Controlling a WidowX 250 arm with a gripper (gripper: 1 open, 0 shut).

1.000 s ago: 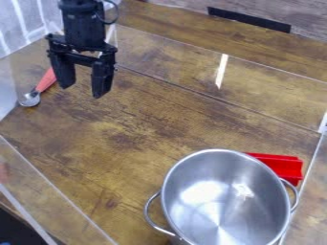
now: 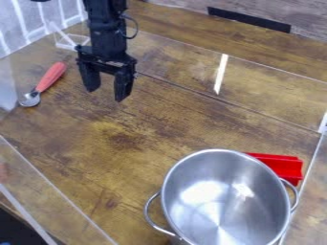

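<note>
The black robot gripper (image 2: 106, 77) hangs over the upper left of the wooden table, open, with nothing seen between its fingers. To its left lies a red-handled utensil (image 2: 52, 78) with a silver head. A large steel pot (image 2: 225, 196) with two handles stands at the lower right, and a red object (image 2: 277, 165) lies just behind it, partly hidden by the pot.
The middle of the wooden table (image 2: 153, 134) is clear. A white rail and clear panel edge the left side, and a dark strip lies at the far back.
The gripper has shifted a little to the right over the last second. The utensil, pot and red object have not moved.
</note>
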